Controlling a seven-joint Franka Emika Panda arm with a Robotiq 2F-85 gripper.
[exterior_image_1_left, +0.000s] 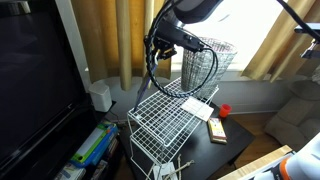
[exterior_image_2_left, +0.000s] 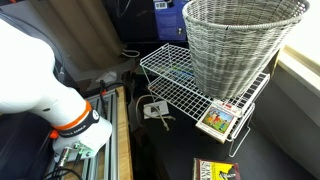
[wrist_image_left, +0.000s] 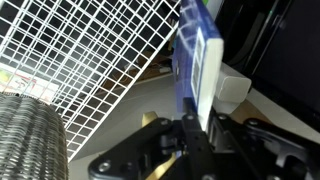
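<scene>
In the wrist view, a thin blue book or case (wrist_image_left: 187, 65) with a pale edge stands up from between the fingers of my gripper, which is shut on it. From exterior view 1, my gripper (exterior_image_1_left: 158, 52) is seen above the back left of the white wire rack (exterior_image_1_left: 168, 112). The held item hangs down, its lower end near the rack's rear left corner. I cannot tell whether it touches the rack. A blue item (exterior_image_2_left: 170, 20) also shows behind the rack (exterior_image_2_left: 182, 88) at the top of exterior view 2.
A wicker basket (exterior_image_2_left: 235, 45) stands on the rack's right side. A cased item (exterior_image_2_left: 217, 120) leans near its front, and another case (exterior_image_2_left: 216, 170) lies on the dark table. A red cup (exterior_image_1_left: 225, 110) is to the right. Books (exterior_image_1_left: 95, 145) stand left, below a black screen (exterior_image_1_left: 35, 75).
</scene>
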